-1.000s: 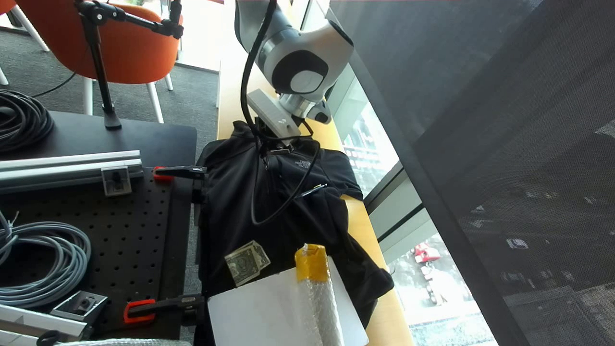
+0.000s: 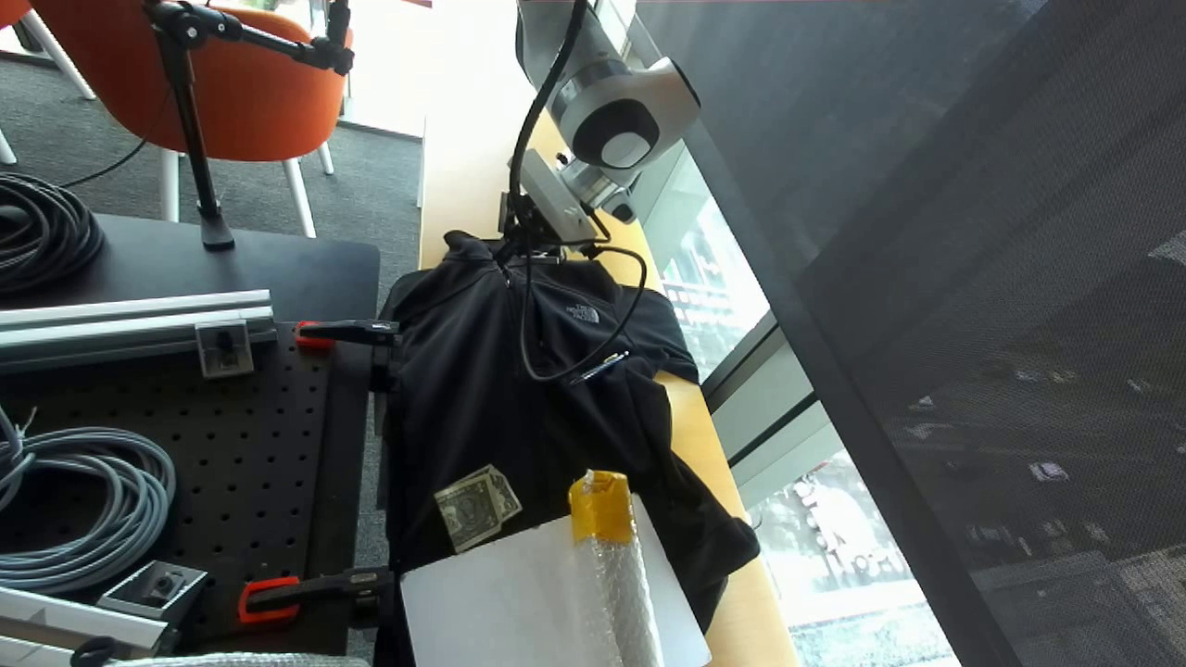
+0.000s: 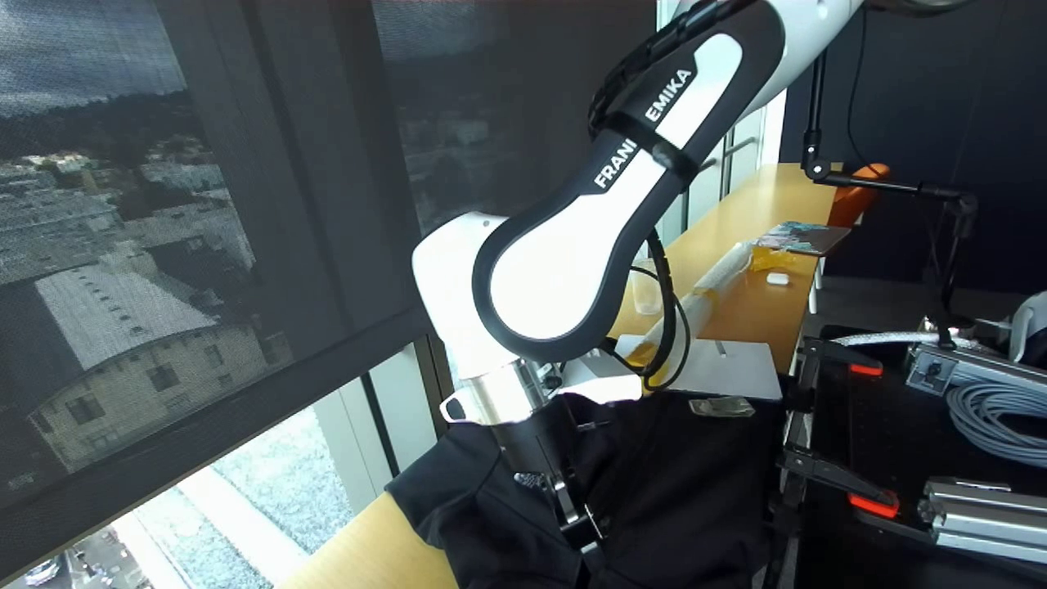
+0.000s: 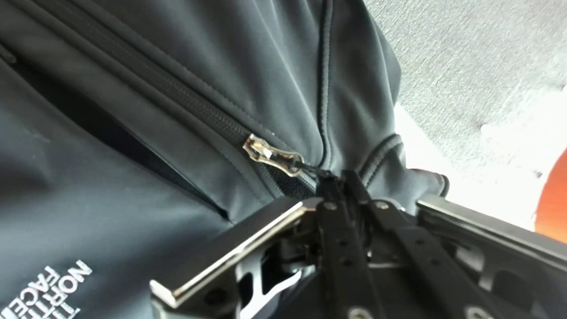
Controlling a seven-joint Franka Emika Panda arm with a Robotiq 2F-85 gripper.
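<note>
A black zip jacket (image 2: 478,378) with a white logo lies spread on the wooden table. In the wrist view, the metal zipper slider (image 4: 273,154) sits on its front zip near the collar end, a short dark cord running from its pull. My gripper is shut on this cord, its tips just beyond the slider. Teeth look joined on the side away from my fingers; a gap shows nearer them. In exterior view 2 the gripper (image 3: 586,535) points down at the jacket, its tips hard to make out.
A pen (image 2: 600,368) and a banknote (image 2: 478,507) rest on the jacket. A white board (image 2: 500,606) with a foil-wrapped roll (image 2: 624,578) covers its lower end. Clamps (image 2: 295,597) line the dark table's edge. My arm's cable (image 2: 523,333) loops over the jacket.
My arm and gripper have moved away from exterior view 1's camera, along the zip toward the collar. The hanging cable loop has shifted up and right. The jacket, pen and banknote look nearly unmoved.
</note>
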